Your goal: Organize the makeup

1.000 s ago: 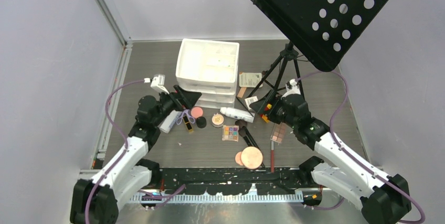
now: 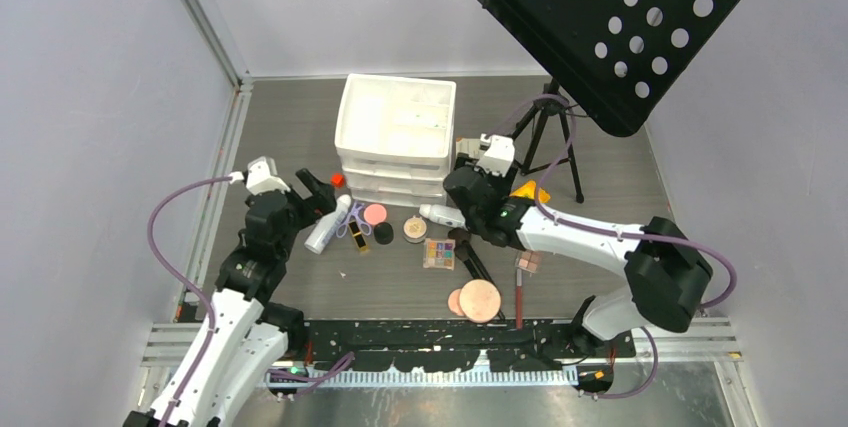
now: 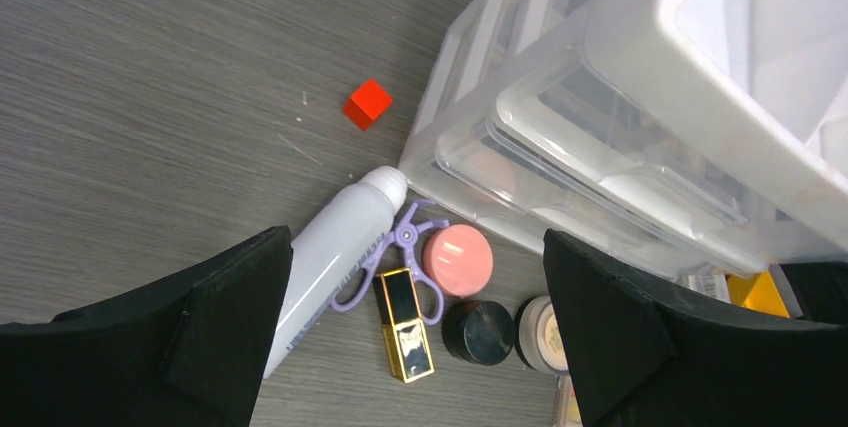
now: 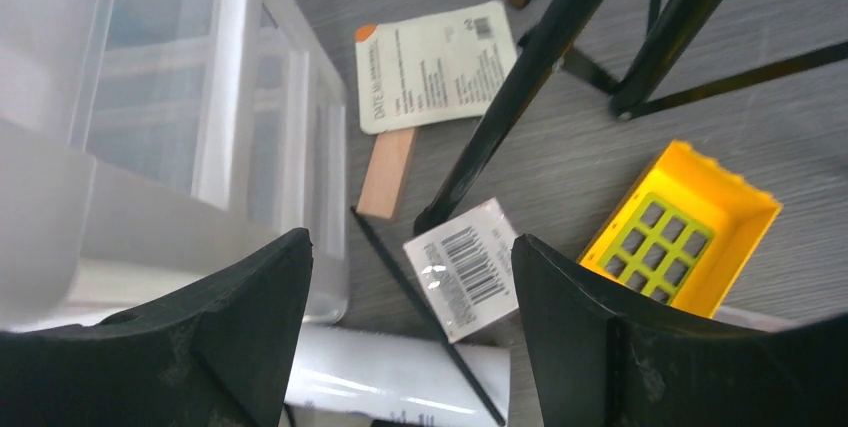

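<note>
A clear drawer organizer [image 2: 394, 122] stands at the back centre. My left gripper [image 2: 318, 192] is open at its left front, above a white tube [image 3: 335, 247], purple scissors [image 3: 405, 237], a pink compact [image 3: 457, 261], a gold-capped lipstick [image 3: 408, 352] and a black jar [image 3: 478, 332]. My right gripper [image 2: 485, 172] hangs open beside the organizer's right side, over a second white tube [image 4: 390, 377], a barcoded card [image 4: 462, 270] and a thin black stick [image 4: 395, 277]. In front lie an eyeshadow palette [image 2: 439, 253], black brushes and large compacts [image 2: 479, 300].
A black music stand [image 2: 620, 27] rises at the back right, its tripod legs close to my right gripper. A yellow basket [image 4: 730, 222], a printed card [image 4: 430, 72] and a red cube [image 3: 367, 104] lie around the organizer. The left side of the table is clearer.
My right arm has swung left and toward the back, up beside the organizer. My left gripper has moved left, away from the organizer's front. The objects look unmoved.
</note>
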